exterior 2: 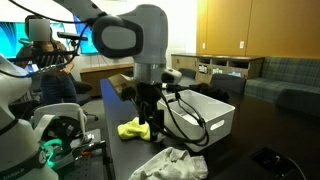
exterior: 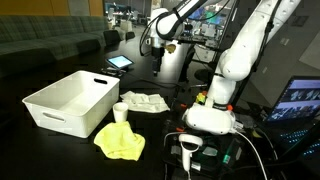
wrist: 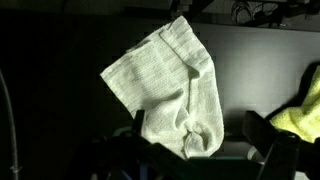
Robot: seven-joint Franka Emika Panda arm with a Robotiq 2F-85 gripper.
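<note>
A white cloth lies crumpled on the dark table, and in the wrist view the same white cloth spreads out below me. My gripper hangs above it, apart from the cloth. Its dark fingers stand wide apart at the lower edge of that view, with nothing held between them. To the front lies a yellow cloth, partly visible at the right of the wrist view. A white cup stands between the yellow cloth and a white bin.
The bin looks empty in exterior view 1. A tablet-like device rests farther back on the table. A laptop sits at the right, beyond the robot's base. Bare table surrounds the white cloth's far side.
</note>
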